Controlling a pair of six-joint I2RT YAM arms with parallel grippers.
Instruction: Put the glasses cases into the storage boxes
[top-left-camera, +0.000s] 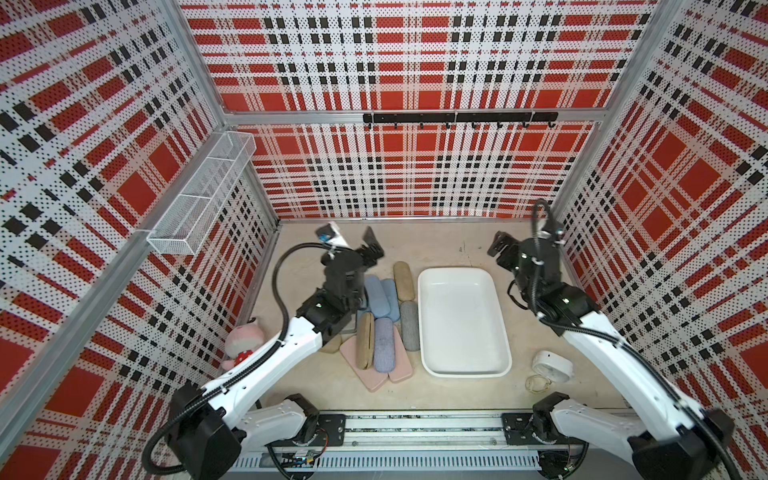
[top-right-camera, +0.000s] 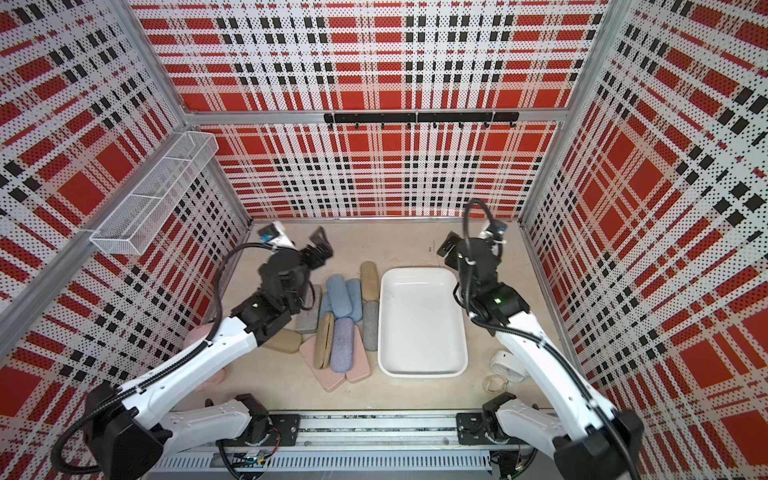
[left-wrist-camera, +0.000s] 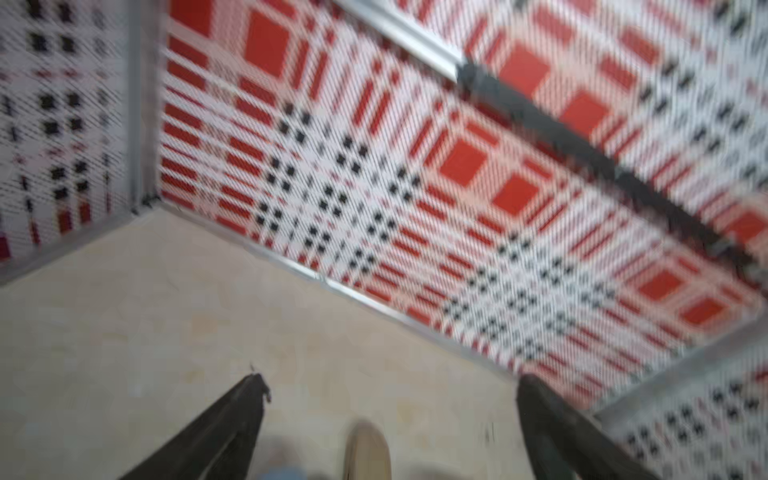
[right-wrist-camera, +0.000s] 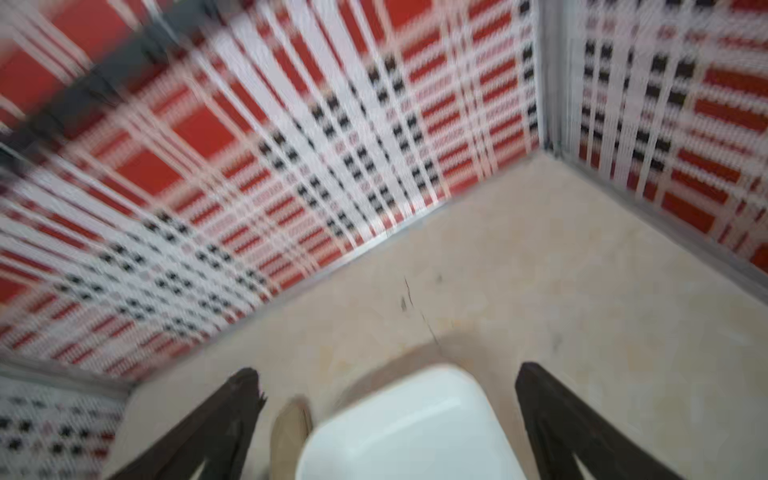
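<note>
Several glasses cases lie clustered left of centre on the table: blue (top-right-camera: 340, 296), tan (top-left-camera: 403, 280), grey (top-left-camera: 409, 325), purple (top-left-camera: 384, 345), pink (top-left-camera: 364, 372) and olive ones, partly hidden by my left arm in the top left view. An empty white storage box (top-left-camera: 464, 320) sits right of them. My left gripper is open, raised over the table behind the cases, nothing between its fingers. My right gripper is open, raised near the box's back edge, also empty. Both wrist views are blurred.
A wire basket (top-left-camera: 200, 192) hangs on the left wall. A pink plush toy (top-left-camera: 241, 344) is at the left, a white object (top-left-camera: 552, 366) and a small ring at the front right. The back of the table is clear.
</note>
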